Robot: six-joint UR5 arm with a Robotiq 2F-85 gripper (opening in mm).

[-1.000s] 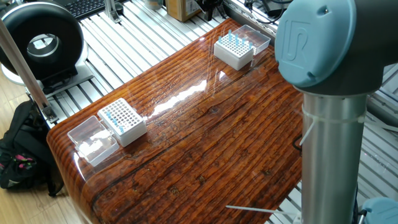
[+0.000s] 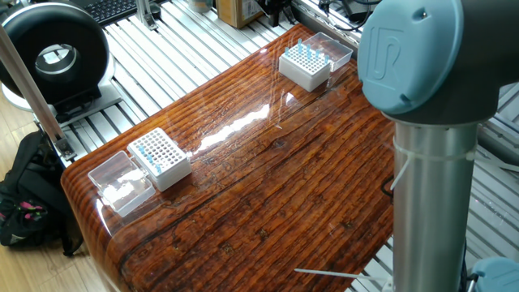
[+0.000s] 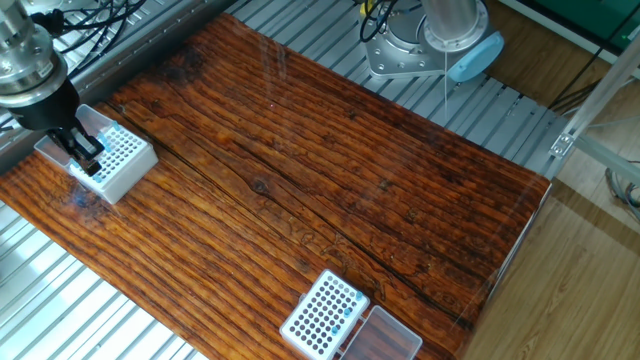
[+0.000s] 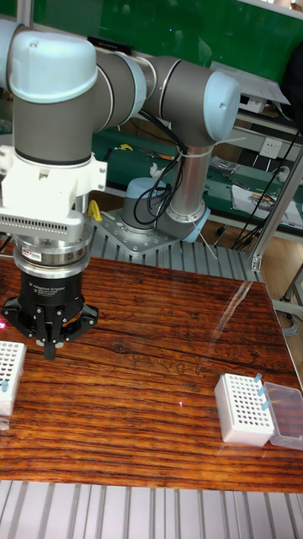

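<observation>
One white tube rack (image 3: 118, 165) with a grid of holes stands at the left end of the table, with blue pieces upright in it (image 2: 304, 69). The second white rack (image 3: 325, 314), at the other end, holds several blue pieces along one side (image 4: 260, 390). My black gripper (image 3: 92, 160) points down and overlaps the first rack in exterior view 2. In exterior view 3 the gripper (image 4: 50, 352) appears just to the right of that rack (image 4: 7, 368). Its fingertips look close together, but the angle hides the gap and whether anything is between them.
Clear lids lie open beside the racks, one lid (image 2: 122, 182) near the table edge and another lid (image 2: 330, 50) at the far end. Between the racks the wooden table (image 3: 260, 180) is bare. The arm's base (image 3: 405, 50) stands behind the table.
</observation>
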